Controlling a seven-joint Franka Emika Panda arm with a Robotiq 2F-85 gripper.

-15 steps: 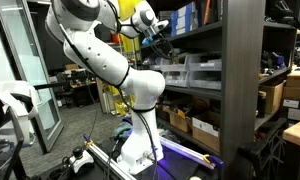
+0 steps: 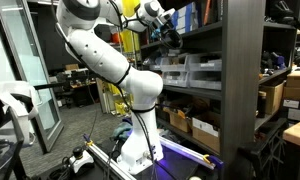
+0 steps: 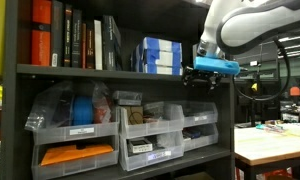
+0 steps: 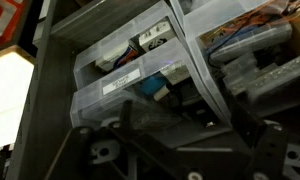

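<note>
In the wrist view my gripper stands open, its dark fingers (image 4: 252, 128) far apart at the bottom of the picture. Nothing shows between them but clear drawers some way beyond. Exterior view 2 has the gripper (image 3: 202, 78) at the right end of the dark shelf, above the level of the drawers and apart from them. From the side it appears as a dark shape (image 2: 173, 40) high in front of the shelf. Translucent drawers (image 3: 152, 155) are stacked in the shelf, with small boxes, a blue item and dark parts inside.
A blue-and-white box stack (image 3: 162, 57) and books (image 3: 75, 40) stand on the upper shelf board (image 3: 100, 74). Cardboard boxes (image 2: 205, 133) fill the lower shelf. A wooden table (image 3: 270, 146) lies to the right. Open air surrounds the gripper in front of the shelf.
The arm's upper part and the gripper have risen and shifted right, toward the shelf, in exterior view 1. The drawers and shelf contents look unmoved.
</note>
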